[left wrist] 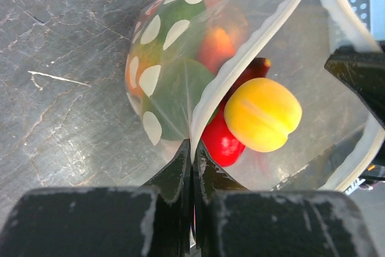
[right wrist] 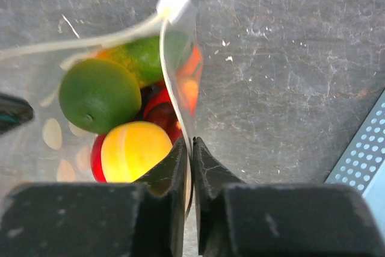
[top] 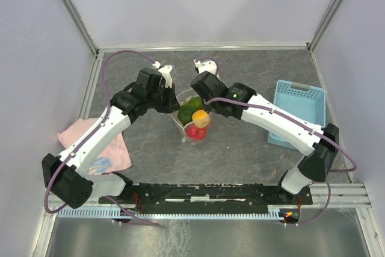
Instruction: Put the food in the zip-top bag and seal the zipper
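Observation:
The clear zip top bag point(top: 183, 129) with white dots stands mouth-up at mid-table, its opening spread between my grippers. Inside it lie a yellow-orange fruit point(right wrist: 135, 151), a green avocado-like piece point(right wrist: 99, 95), a red piece point(left wrist: 221, 142) and more food partly hidden behind these. My left gripper is shut on the rim at the bag's left side. At the opposite side, my right gripper has the rim between its fingers, which are part open and still moving. The mouth stands wide apart.
An empty light-blue basket point(top: 299, 108) stands at the right of the table. A pink cloth point(top: 99, 145) lies at the left. The grey tabletop point(top: 240, 154) in front of the bag is clear.

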